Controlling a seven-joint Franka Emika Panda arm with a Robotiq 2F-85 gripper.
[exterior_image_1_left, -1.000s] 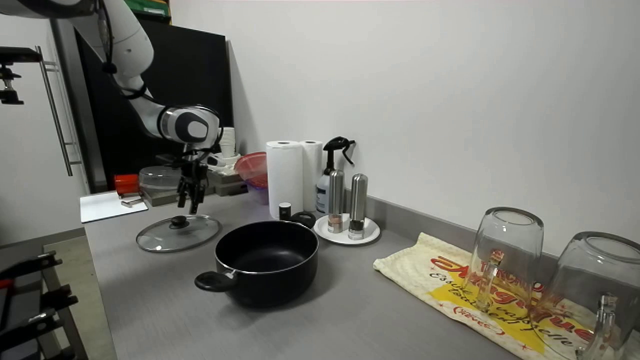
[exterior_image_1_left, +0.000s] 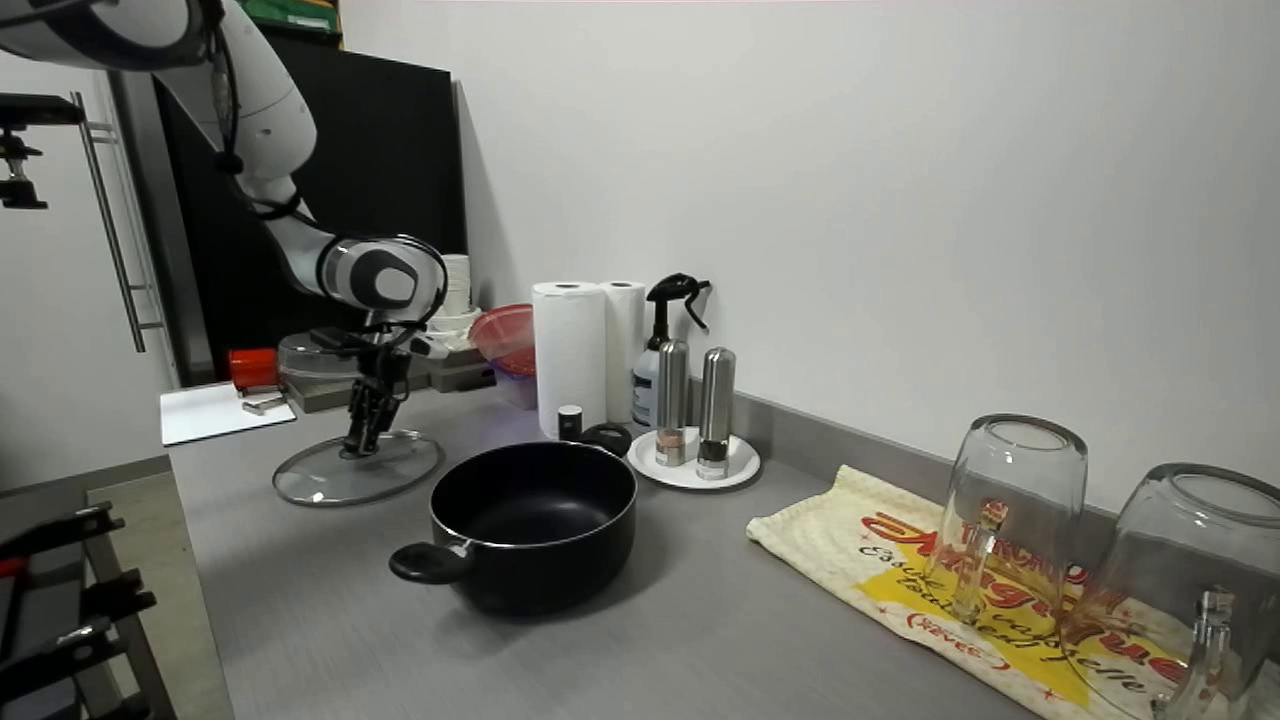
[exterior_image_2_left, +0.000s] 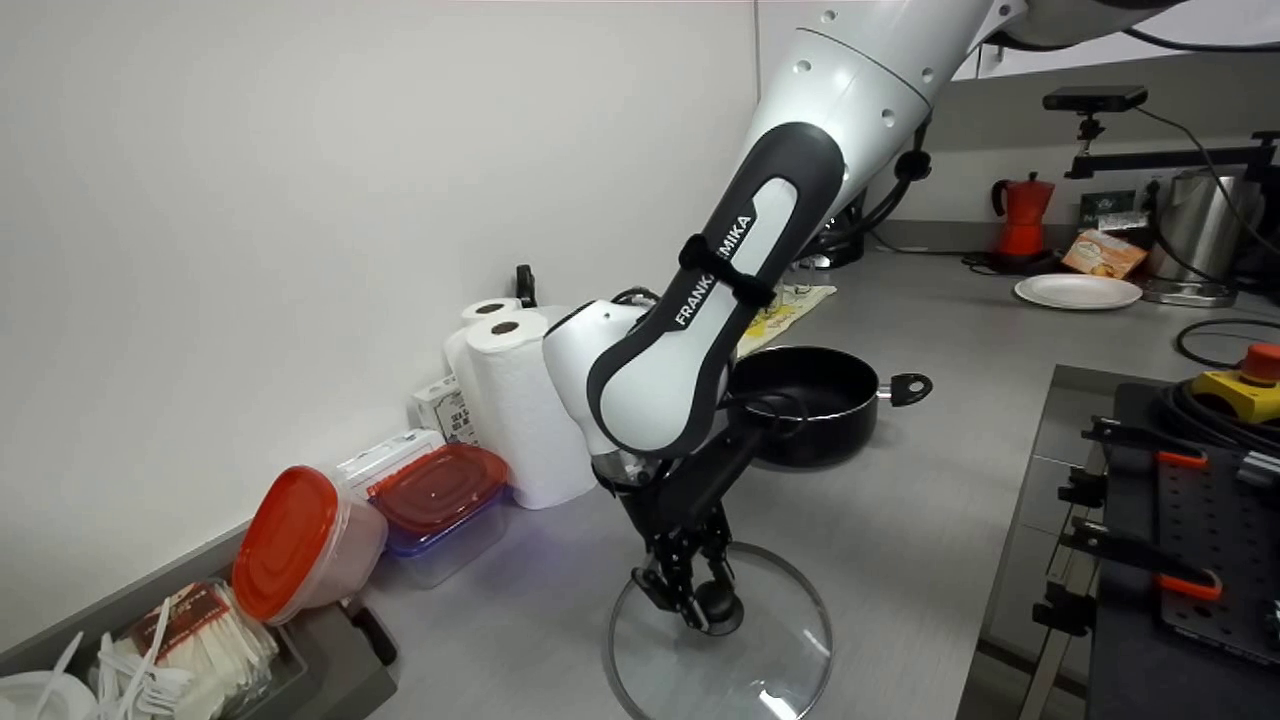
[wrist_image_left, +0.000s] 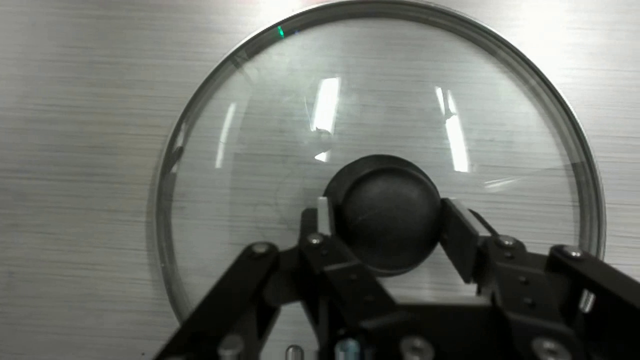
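A round glass lid (exterior_image_1_left: 321, 474) with a metal rim lies flat on the grey counter, left of a black pot (exterior_image_1_left: 534, 528) that stands uncovered. My gripper (exterior_image_1_left: 361, 444) points down at the middle of this lid. In the wrist view the lid's black knob (wrist_image_left: 390, 210) sits between my two fingers, one on either side and very close to its edges. Whether both pads press on the knob cannot be made out. Exterior view 2 shows the gripper (exterior_image_2_left: 705, 604) low over the lid (exterior_image_2_left: 762, 666), the knob partly hidden by the fingers.
Paper towel rolls (exterior_image_1_left: 570, 360), a spray bottle (exterior_image_1_left: 648, 378) and two mills on a white plate (exterior_image_1_left: 744, 466) stand along the wall. Food containers (exterior_image_2_left: 438, 498) are near the lid. Glass jars (exterior_image_1_left: 1014, 516) rest on a cloth at the right. Counter in front of the pot is clear.
My gripper has come down from above and behind the lid to its knob, with the fingers now on either side of it. Lid and pot have not moved.
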